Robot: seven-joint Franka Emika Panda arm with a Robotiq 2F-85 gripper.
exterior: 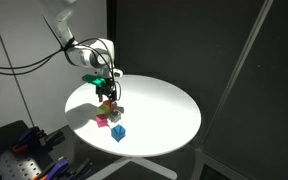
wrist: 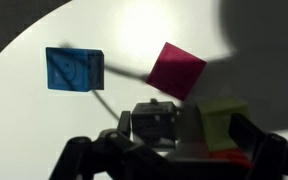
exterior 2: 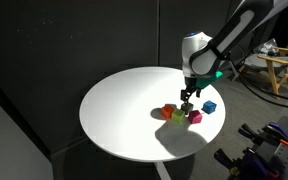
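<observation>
My gripper is open, low over a cluster of cubes. In the wrist view a dark grey block [wrist: 154,122] lies by the left finger [wrist: 124,123], and a yellow-green cube [wrist: 222,120] is near the right finger [wrist: 246,132]. Partly hidden by the gripper is a red cube [wrist: 230,156]. Just outside the cluster sits a pink-red cube [wrist: 175,72]. A blue cube [wrist: 74,68] stands apart from the others. Exterior view 2 also shows the red cube [exterior 2: 168,109], yellow-green cube [exterior 2: 178,116] and blue cube [exterior 2: 209,107].
All the cubes rest on a round white table [exterior: 164,105], whose far side is broadly clear. Its near edge [wrist: 24,45] curves past the blue cube in the wrist view. Chairs and dark equipment stand on the floor beyond the table.
</observation>
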